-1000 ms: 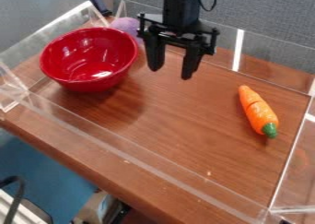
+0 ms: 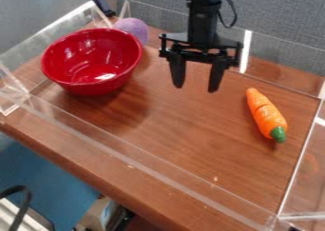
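My black gripper (image 2: 196, 75) hangs over the back middle of the wooden table, its two fingers spread apart with nothing between them. To its left sits a large red bowl (image 2: 91, 64), empty as far as it shows. Behind the bowl, partly hidden, is a round purple object (image 2: 132, 28). An orange carrot (image 2: 264, 111) with a green tip lies on the right side of the table, apart from the gripper.
Clear plastic walls (image 2: 298, 218) edge the wooden table (image 2: 165, 149). Its middle and front are bare. A blue floor and some hardware with a cable show past the front left edge.
My gripper has moved lower in the view over the last second, staying open. The bowl and carrot have not moved.
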